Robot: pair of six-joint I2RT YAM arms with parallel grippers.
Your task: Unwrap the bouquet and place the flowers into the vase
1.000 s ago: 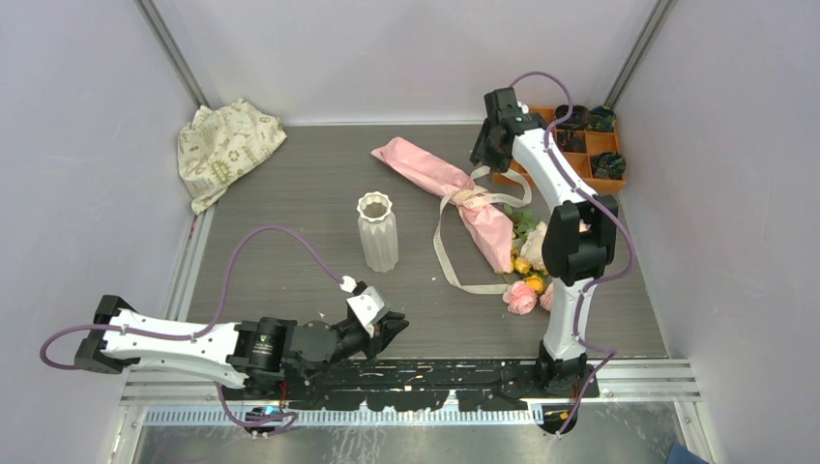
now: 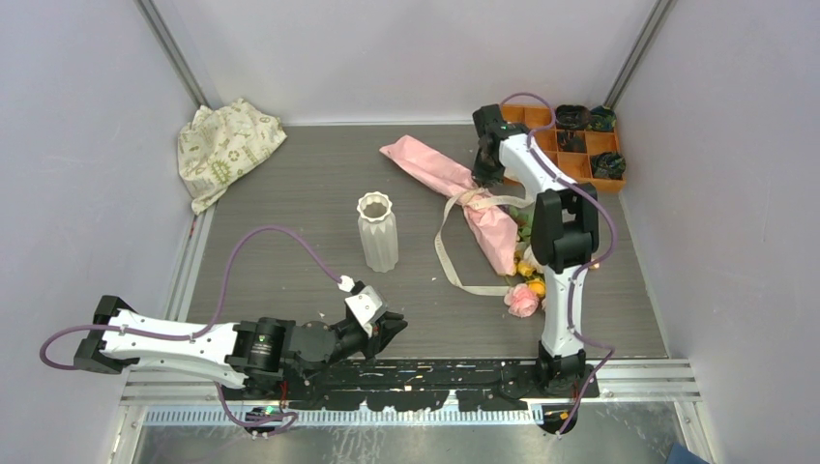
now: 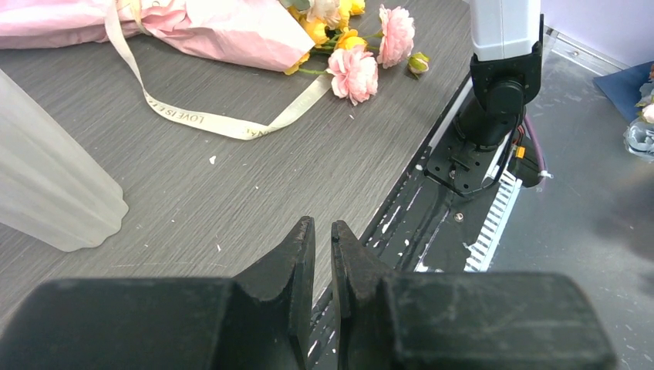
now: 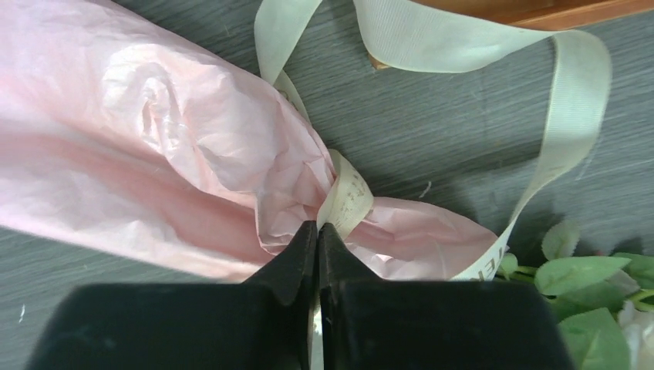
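The flower bouquet in pink wrapping paper (image 2: 437, 171) lies slantwise on the table, a cream ribbon (image 2: 447, 261) tied around its middle. Pink and yellow flowers (image 3: 354, 73) stick out of its near end, partly under the right arm in the top view. My right gripper is at the tie, its fingers closed together on the ribbon where it crosses the crumpled paper. Left of the bouquet stands the white fluted vase (image 2: 378, 232), upright and apparently empty. My left gripper hangs near the front edge with a narrow, empty gap between its fingers.
An orange compartment box (image 2: 600, 140) with dark bundles in it stands at the back right, close to the right arm. A patterned cloth bag (image 2: 227, 150) lies at the back left. Bare table surrounds the vase.
The right gripper came down and left onto the bouquet's tie. Over the last second the bouquet has shifted slightly right. Left arm and vase have stayed put.
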